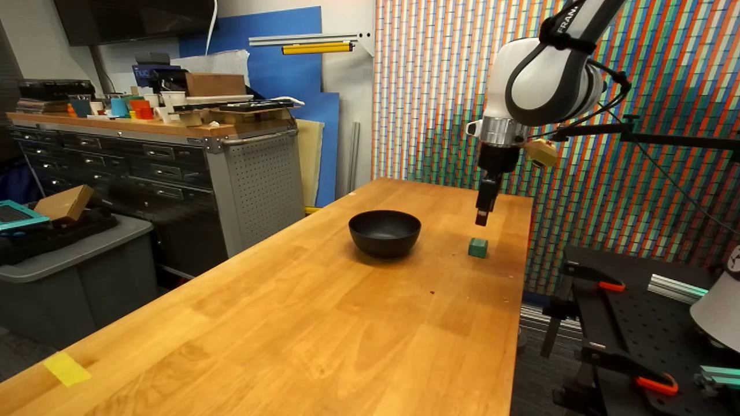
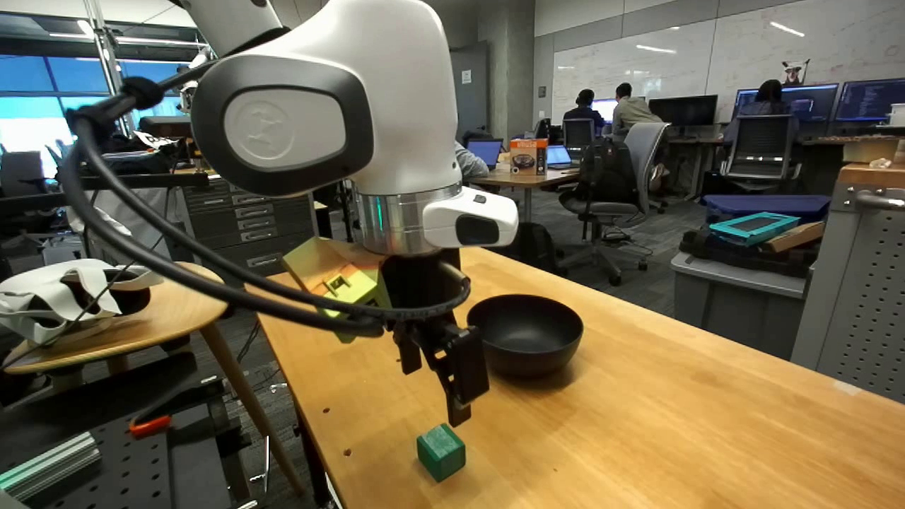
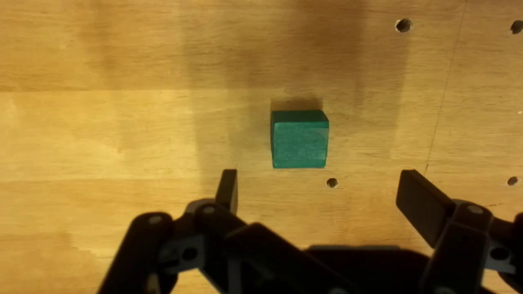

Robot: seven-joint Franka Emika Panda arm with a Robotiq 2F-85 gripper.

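Observation:
A green cube (image 1: pixel 478 247) rests on the wooden table near its right edge in exterior view 1. From the wrist, the same cube (image 3: pixel 300 144) appears just beyond the fingertips, sideways between the two fingers. My gripper is wide open and empty, its pads facing each other well apart. In exterior view 2 the gripper (image 2: pixel 434 397) hangs above the table, with the cube (image 2: pixel 441 452) below it and a gap between them. A black bowl (image 1: pixel 385 233) stands upright beside the cube; no contents show in it.
The long wooden table (image 1: pixel 298 333) is mostly bare, with a yellow tape strip (image 1: pixel 67 368) at its near left corner. A black side table (image 1: pixel 645 326) with orange-tipped clamps stands beyond the right edge. Small holes dot the tabletop around the cube.

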